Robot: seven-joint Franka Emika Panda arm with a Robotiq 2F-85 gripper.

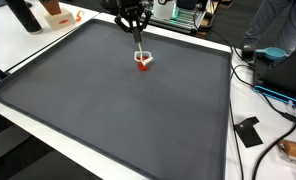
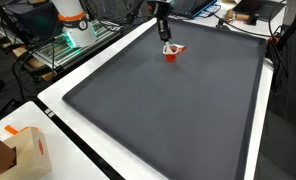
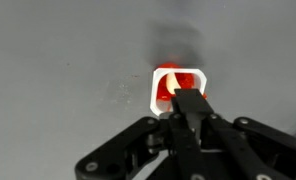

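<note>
A small white-rimmed container (image 1: 143, 58) with red on it stands on the dark grey table, toward its back edge in exterior view 1. From above, in the wrist view, the squarish white rim of the container (image 3: 155, 92) surrounds red contents and a yellowish piece (image 3: 172, 84). Just over it my gripper (image 1: 138, 27) points down. A thin pale stick (image 1: 139, 42) runs from the gripper to the container, and the fingers are shut on it. Its lower end is hard to make out. In exterior view 2 the container (image 2: 171, 57) sits right below the dark gripper.
Most of the grey table (image 1: 118, 110) is bare in front of the container. A black flat piece (image 1: 248, 131) and cables lie beyond its right edge. Off the back left stands an orange-and-white box (image 1: 58, 17).
</note>
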